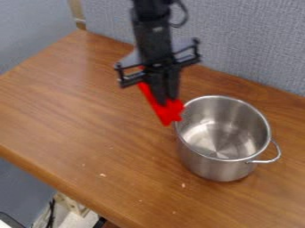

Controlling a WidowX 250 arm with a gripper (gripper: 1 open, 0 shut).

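Observation:
My gripper (160,86) hangs from the top of the view, blurred, shut on a red object (165,109) that tilts downward below it. The red object is at the left rim of a steel pot (226,154), partly in front of or over it; I cannot tell whether they touch. The pot has side handles and looks empty.
The wooden table (84,134) is clear across its left and front. A grey textured wall stands behind it, and the table's edge runs along the lower left, with cables below.

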